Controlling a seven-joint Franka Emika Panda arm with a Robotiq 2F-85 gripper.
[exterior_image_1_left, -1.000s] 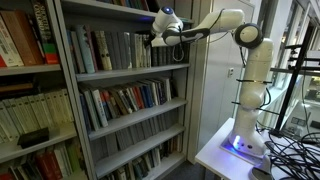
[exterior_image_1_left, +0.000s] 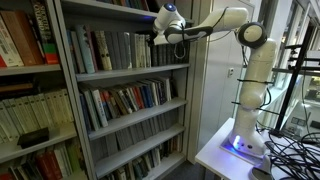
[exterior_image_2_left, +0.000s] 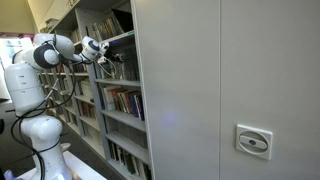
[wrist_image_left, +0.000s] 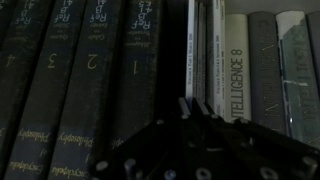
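Observation:
My gripper is in front of a row of upright books in the wrist view, its fingertips close together by the lower part of some thin white volumes (wrist_image_left: 193, 60). Whether a volume stands between the fingers is hard to make out. Left of those, past a dark gap, are thick dark numbered encyclopedia volumes (wrist_image_left: 135, 70). A pale book marked INTELLIGENCE (wrist_image_left: 237, 65) stands just to their right. In exterior view 1 the gripper (exterior_image_1_left: 157, 40) reaches up to the bookcase's upper shelf, small against dark books.
Grey and pale books (wrist_image_left: 265, 60) continue the row rightward. Below, the bookcase shelf (exterior_image_1_left: 135, 120) and others hold more books. The arm's base stands on a white table (exterior_image_1_left: 222, 158), with loose black cables (exterior_image_1_left: 290, 158) beside it. A tall pale panel (exterior_image_2_left: 180, 80) borders the bookcase.
The wrist has shifted very slightly upward and to the right in exterior view 1.

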